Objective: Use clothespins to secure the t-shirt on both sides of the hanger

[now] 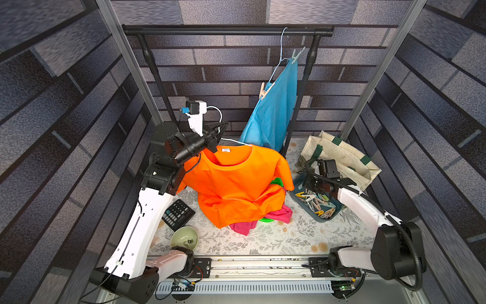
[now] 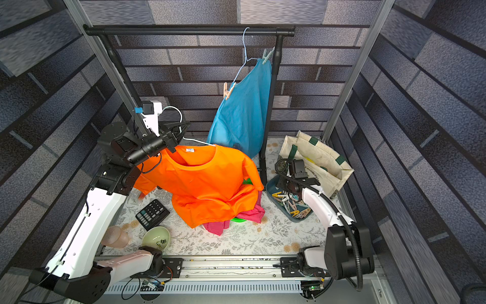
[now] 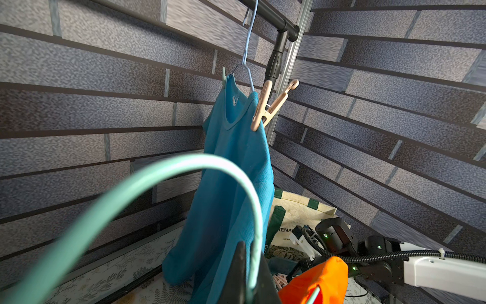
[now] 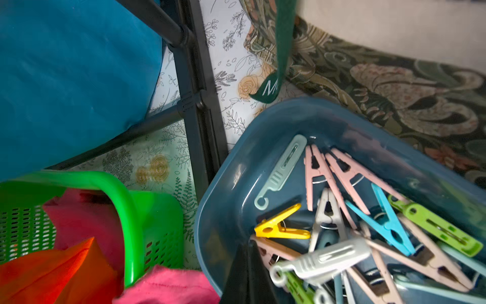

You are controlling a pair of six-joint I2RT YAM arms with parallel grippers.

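Note:
The orange t-shirt [image 1: 238, 177] hangs spread on a white hanger [image 1: 238, 142]. My left gripper [image 1: 222, 127] is shut on that hanger by its hook; in the left wrist view the hook [image 3: 202, 158] arches up from between the fingers. Over the blue-grey tray [image 4: 222, 167] of clothespins, my right gripper points down, its fingers together and empty. Just right of the fingertips lie a silver-grey clothespin [image 4: 329, 257], a yellow clothespin [image 4: 283, 229] and a pink clothespin [image 4: 276, 248], all outside the fingers. No clothespin shows on the orange shirt's shoulders.
A blue shirt [image 1: 276, 111], pinned at both shoulders, hangs from the black rack [image 1: 227, 31]. Behind the tray stands a canvas bag [image 1: 349, 157]. A green basket [image 4: 157, 223] with pink cloth sits left of it. A calculator [image 1: 178, 214] and bowl [image 1: 184, 237] lie front left.

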